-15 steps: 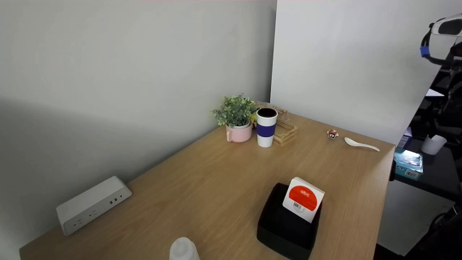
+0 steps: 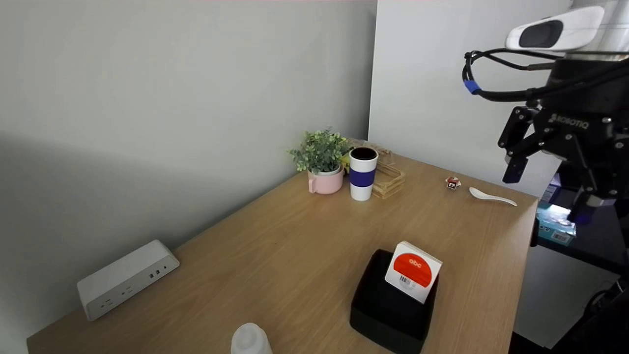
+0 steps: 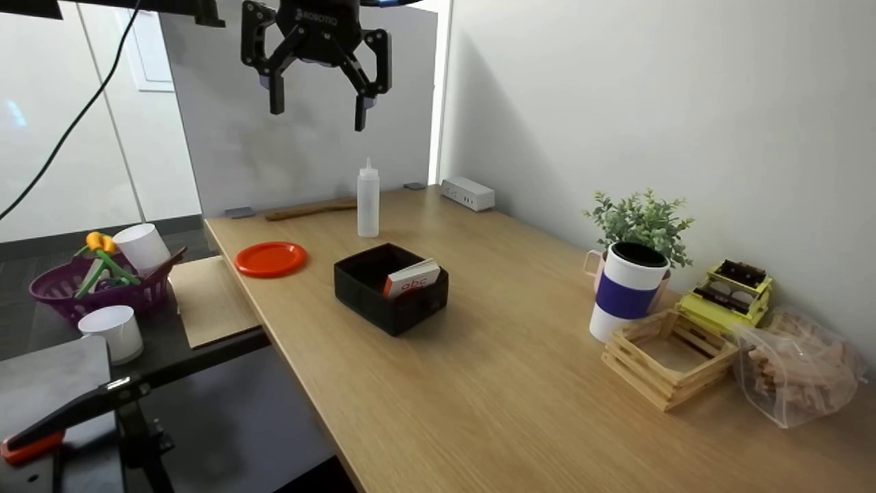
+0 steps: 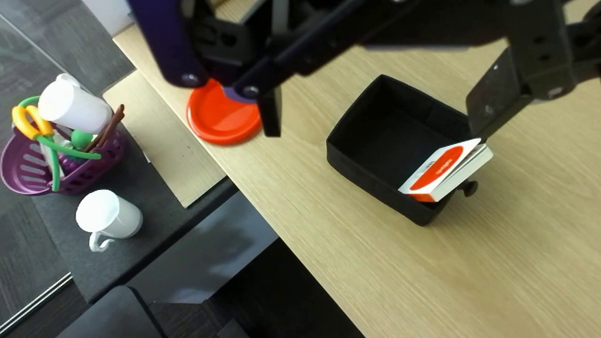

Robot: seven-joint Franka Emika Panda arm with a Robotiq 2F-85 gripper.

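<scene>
Wide open and empty, my gripper [image 3: 318, 122] hangs high above the table in exterior view 2, well apart from everything on it. In exterior view 1 the gripper [image 2: 545, 194] shows at the right, over the table's edge. A black fabric box [image 2: 386, 321] stands on the table. Leaning against one end wall inside it is a small white book [image 2: 424, 263] with a red patch marked "abc". From the wrist view, the black box [image 4: 369, 183] lies below the fingers, with the book [image 4: 450, 169] poking above its rim.
Near the box are a red plate [image 3: 271, 259] and a white squeeze bottle [image 3: 369, 204]. A tumbler [image 3: 622, 300], a potted plant [image 3: 645, 218], a wooden crate [image 3: 669, 374] and a clear bag [image 3: 796, 370] stand along the wall. The table's middle is clear.
The arm has come further into exterior view 1 from the right, so the gripper now shows there. The box, book and other table items have not moved.
</scene>
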